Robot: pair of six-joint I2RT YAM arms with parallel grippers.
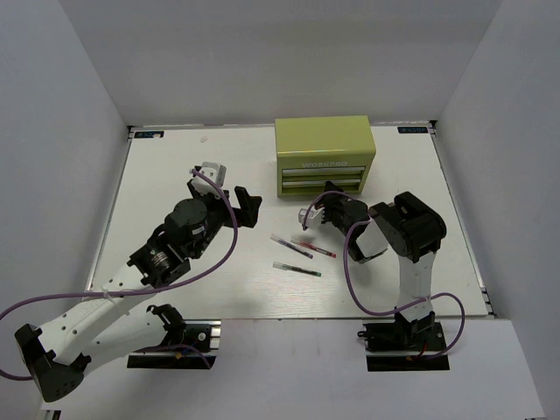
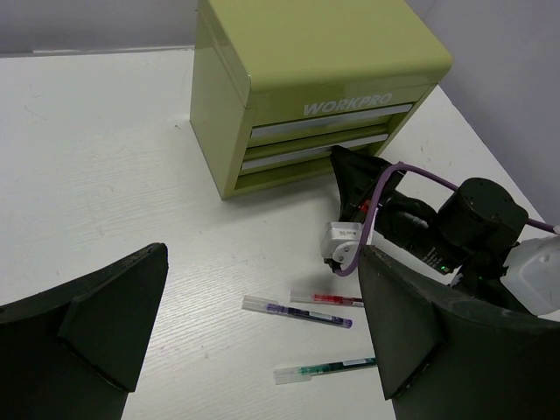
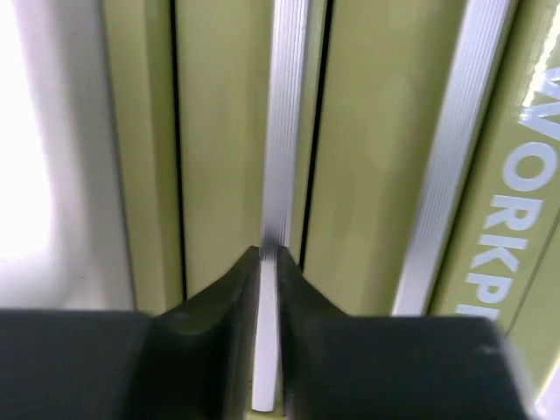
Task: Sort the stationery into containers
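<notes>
A green two-drawer cabinet [image 1: 324,136] marked WORKPRO stands at the table's back. Both drawers look shut in the left wrist view. My right gripper is at the lower drawer's silver handle strip [image 3: 282,131], with its narrowly spaced fingertips on either side. Whether they press on the strip cannot be told. Three capped pens lie in front of the cabinet: a purple one [image 2: 302,312], a red one [image 2: 327,298] and a green one [image 2: 332,367]. To their left, raised over the table, my left gripper [image 1: 224,185] is open and empty.
The upper drawer's handle strip [image 3: 455,149] runs parallel to the lower one. The white table [image 1: 188,284] is clear on the left and at the front. The right arm [image 1: 416,236] covers part of the table's right side.
</notes>
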